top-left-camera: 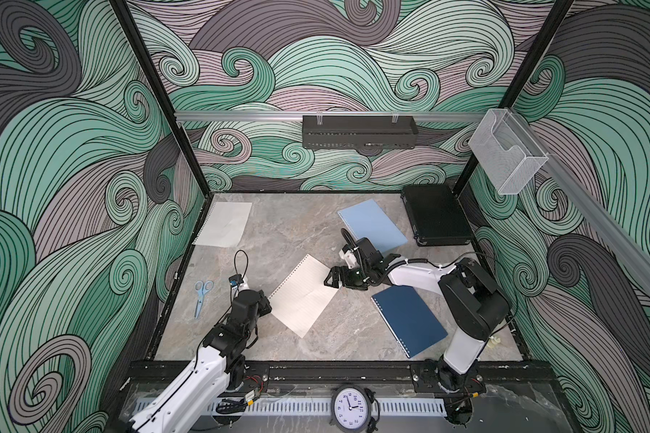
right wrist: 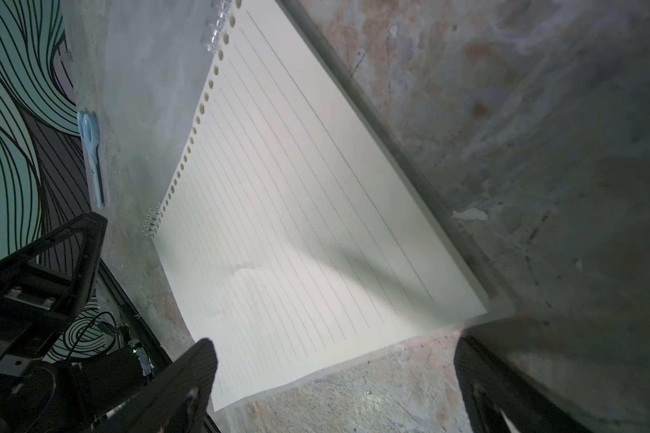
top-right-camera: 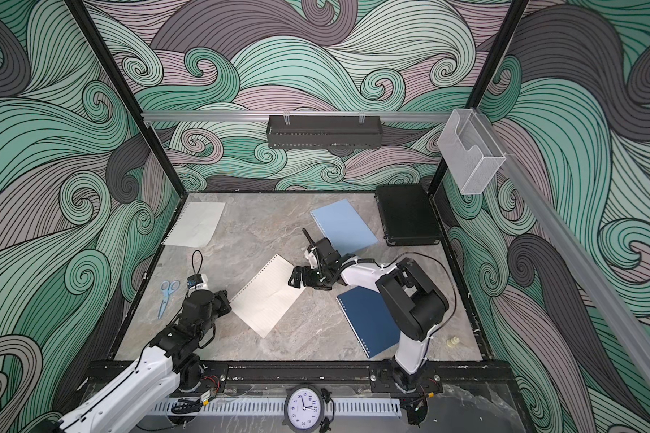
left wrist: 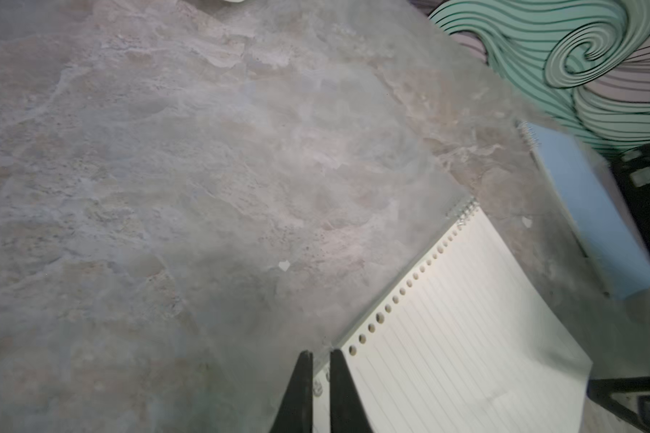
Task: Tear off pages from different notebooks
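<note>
A cream lined notebook (top-left-camera: 304, 296) lies open and tilted at the table's middle, its punched edge and spiral facing back left. From that edge a clear cover (left wrist: 289, 209) seems to spread flat, only faint outlines showing. My left gripper is at the near end of the punched edge, its narrow fingers slightly apart; whether they touch paper is unclear. Over the notebook's right side, my right gripper stands wide open, holding nothing. A white page or pad (top-left-camera: 224, 223) rests at back left. Closed notebooks, light blue (top-left-camera: 372, 225) and dark blue (top-left-camera: 410, 319), lie to the right.
Blue scissors (top-left-camera: 201, 297) lie at the left edge. A black case (top-left-camera: 434, 214) occupies the back right corner, and a mesh holder (top-left-camera: 509, 151) hangs above the right side. Bare table shows behind the cream notebook.
</note>
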